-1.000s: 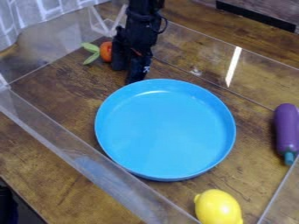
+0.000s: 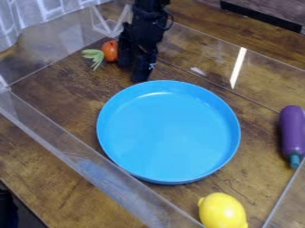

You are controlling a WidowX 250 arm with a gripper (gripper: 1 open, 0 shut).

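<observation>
My black gripper [image 2: 135, 61] hangs at the top centre, low over the wooden surface just behind the blue plate, its fingers open. Just left of it sits an orange vegetable [image 2: 110, 51] with pale green leaves [image 2: 95, 57], partly hidden by the gripper. I see nothing held between the fingers, though the dark parts are hard to separate.
The blue plate [image 2: 168, 132] fills the centre. A purple eggplant [image 2: 292, 134] lies at the right, a yellow lemon [image 2: 222, 210] at the bottom right. Clear walls border the wooden area. Bare wood lies at the left and upper right.
The gripper has shifted slightly, and the orange vegetable and its leaves show a little differently to its left. The plate, eggplant and lemon have not moved.
</observation>
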